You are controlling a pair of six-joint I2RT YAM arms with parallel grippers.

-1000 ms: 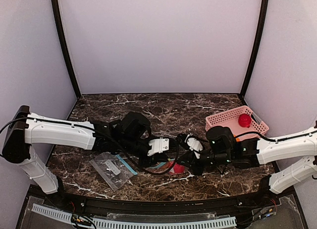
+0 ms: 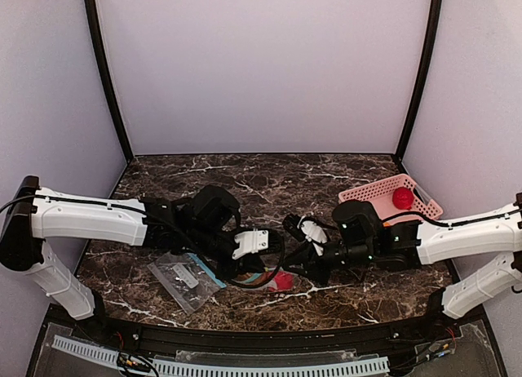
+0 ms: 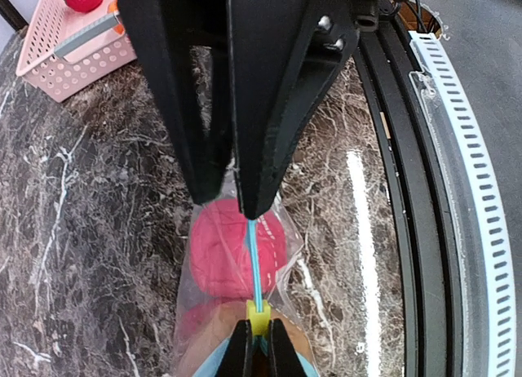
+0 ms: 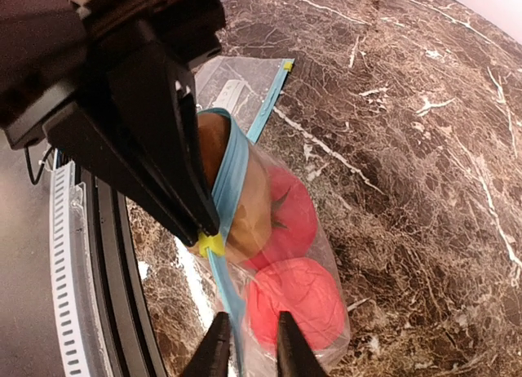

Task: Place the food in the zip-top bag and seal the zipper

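A clear zip bag [image 4: 294,303] holds red and tan round food. My left gripper is shut on its yellow zipper slider [image 4: 210,245], with the blue zipper strip running away from it. My right gripper has its fingers slightly apart around the far stretch of that strip; in the left wrist view they sit above the red food, and whether they touch the strip is unclear. A second, flat bag [image 2: 181,281] with a blue zipper lies at the left of the table.
A pink basket [image 2: 371,191] with a red item stands at the back right. The marble table's back [image 2: 261,173] is otherwise clear. The front edge and a metal rail [image 3: 481,214] are close by the bag.
In the top view, my left gripper has moved a little to the left, away from the right one. The right arm has shifted only slightly.
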